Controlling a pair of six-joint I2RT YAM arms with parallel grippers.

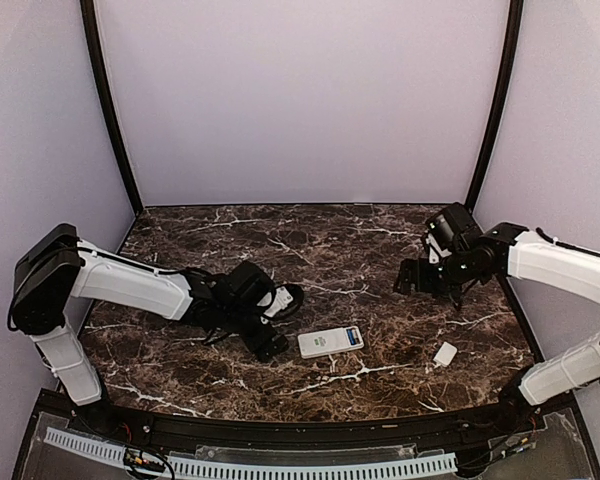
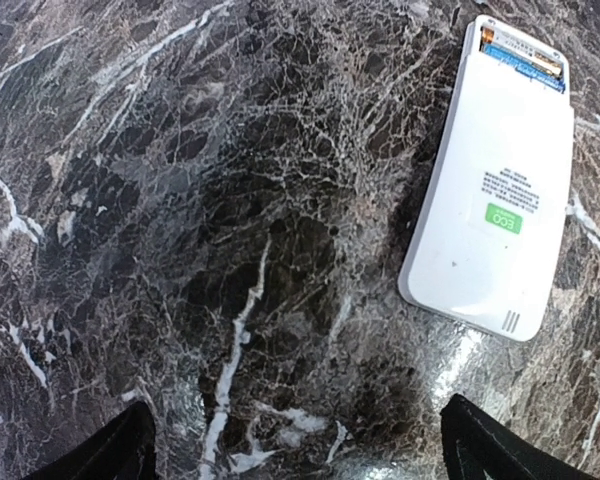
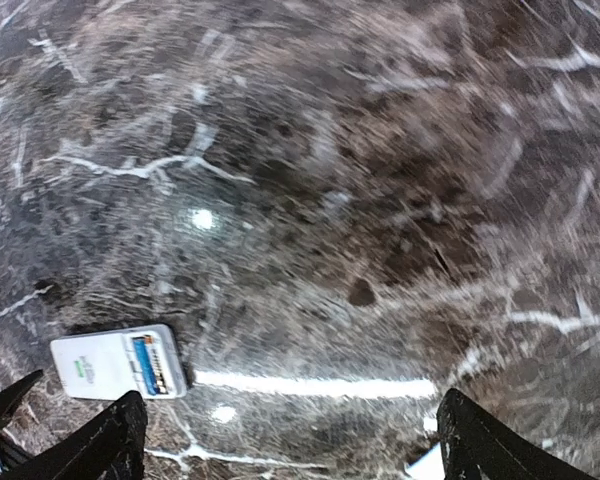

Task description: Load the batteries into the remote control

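The white remote control (image 1: 325, 343) lies back side up on the dark marble table, its battery bay facing right in the top view. Two batteries (image 2: 522, 60) lie side by side in that uncovered bay. To the right, apart from the remote, rests the small white cover (image 1: 445, 354); only a corner of the cover (image 3: 427, 464) shows in the right wrist view. My left gripper (image 1: 269, 346) stands open just left of the remote, nothing between its fingers. Open and empty too, my right gripper (image 1: 408, 276) is above the table, up and right of the remote.
Bare marble (image 1: 280, 235) stretches across the back of the table. A dark rail with a white slotted strip (image 1: 310, 469) runs along the front edge.
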